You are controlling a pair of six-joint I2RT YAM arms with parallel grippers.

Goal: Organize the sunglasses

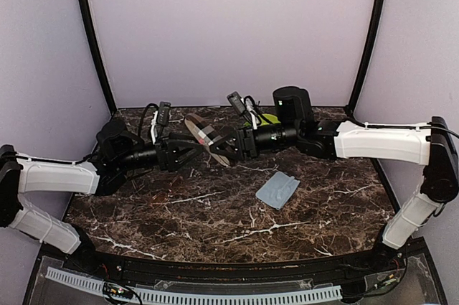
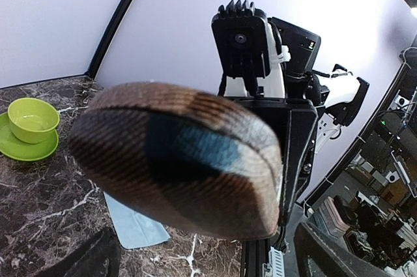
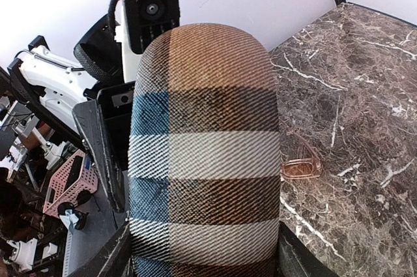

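A plaid glasses case (image 1: 199,130), brown, white and blue, hangs in the air between the two arms. My right gripper (image 1: 228,148) is shut on it; in the right wrist view the case (image 3: 205,140) fills the space between the fingers. My left gripper (image 1: 190,156) stands open just left of the case, its fingers (image 2: 94,259) wide apart. From the left wrist view, the case (image 2: 176,160) lies straight ahead, apart from those fingers. Brown-tinted sunglasses (image 3: 301,167) rest on the marble table, partly hidden behind the case.
A light blue cloth (image 1: 278,190) lies right of centre on the table. A green bowl (image 2: 32,119) on a green plate (image 2: 25,148) stands at the back, mostly behind the right arm in the top view. The front of the marble table (image 1: 208,222) is clear.
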